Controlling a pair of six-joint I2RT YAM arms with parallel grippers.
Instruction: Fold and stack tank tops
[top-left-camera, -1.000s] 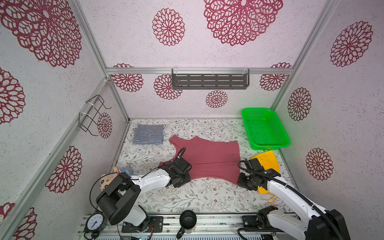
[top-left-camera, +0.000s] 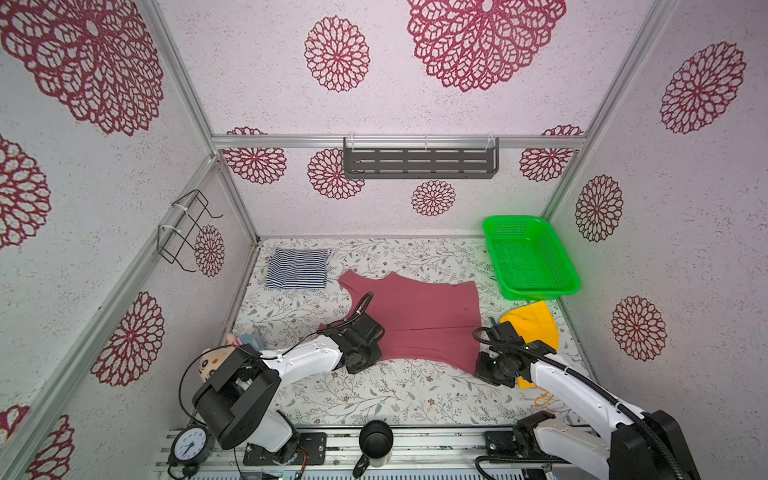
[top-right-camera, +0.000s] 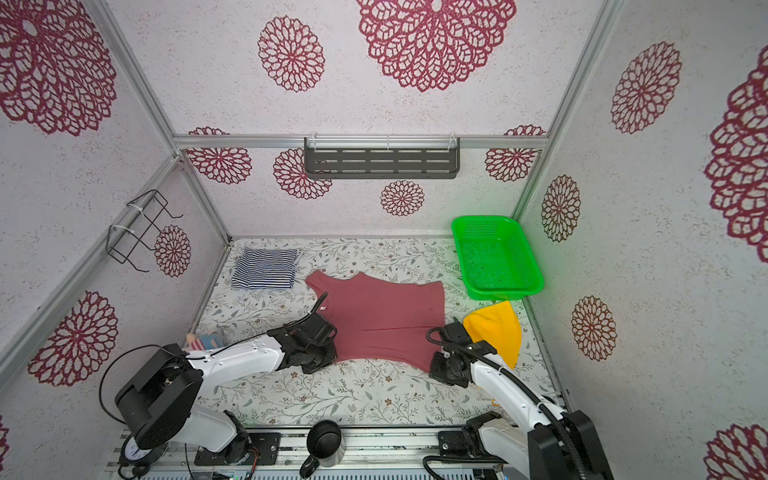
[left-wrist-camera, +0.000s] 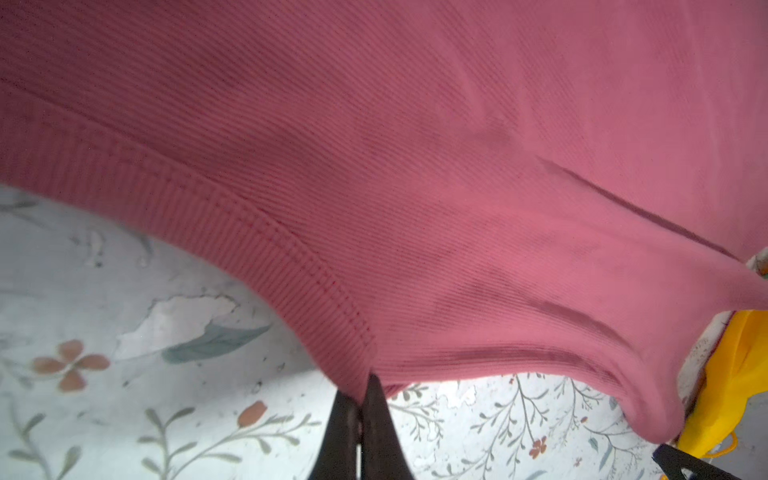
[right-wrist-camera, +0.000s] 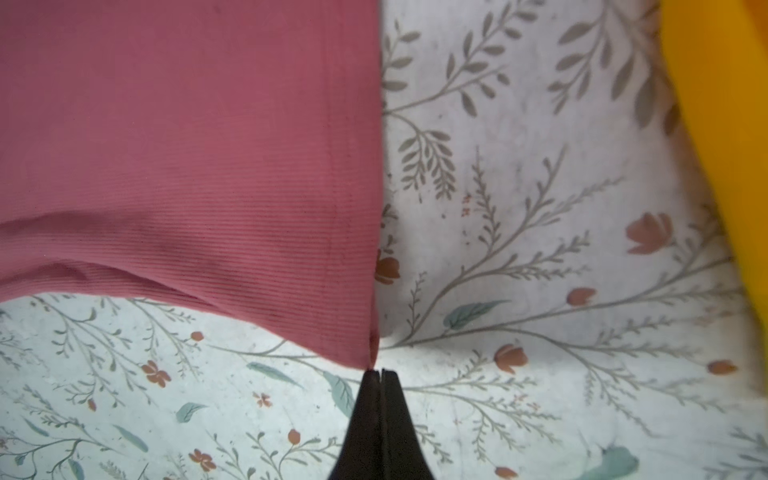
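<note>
A dark pink tank top (top-left-camera: 416, 304) lies spread flat across the middle of the table, its near edge wavy. My left gripper is shut on the fabric of the near edge, which gathers to its fingertips. My right gripper is shut at the near right corner of the top, the corner touching or just beside its tips, with nothing visible between them. A striped navy-and-white folded garment (top-left-camera: 297, 268) lies at the back left. A yellow garment (top-left-camera: 528, 324) lies at the right, partly under the right arm in the top views.
A green basket (top-left-camera: 530, 256) stands at the back right. A plush toy (top-left-camera: 216, 364) sits at the left behind the left arm. A black cup (top-left-camera: 376, 440) stands at the front edge. The table's back middle is clear.
The near right corner of the pink top and my right gripper have shifted slightly toward the front since a second ago. My left gripper is nearly in the same place.
</note>
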